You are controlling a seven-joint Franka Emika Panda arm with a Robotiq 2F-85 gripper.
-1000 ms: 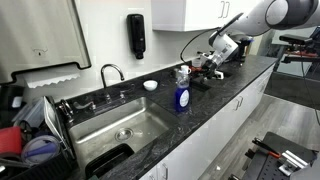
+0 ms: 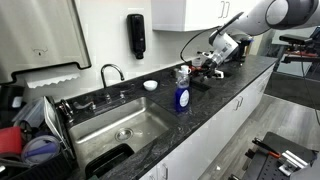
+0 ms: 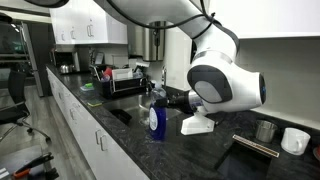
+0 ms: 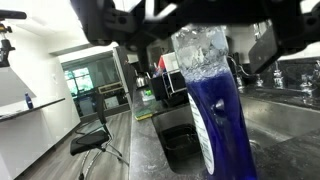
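Note:
A clear bottle of blue liquid (image 2: 182,98) stands upright on the dark counter, just right of the sink. It also shows in exterior view 2 as a blue bottle (image 3: 157,123), and its white label is partly visible on the bottle (image 4: 222,125) in the wrist view. My gripper (image 3: 172,101) is at the height of the bottle's upper part. In the wrist view its dark, blurred fingers (image 4: 128,28) spread across the top, with the bottle's neck region between or just beyond them. The gripper is open; whether a finger touches the bottle cannot be told.
The sink (image 2: 122,130) with its faucet (image 2: 112,73) lies beside the bottle. A white bowl (image 2: 150,85) sits near the wall. A dish rack (image 3: 125,85) stands past the sink. Metal and white cups (image 3: 295,140) and a black tray (image 3: 243,160) are on the arm's side.
The arm has shifted slightly left, toward the sink side, in exterior view 1. The bottle stands in the same place.

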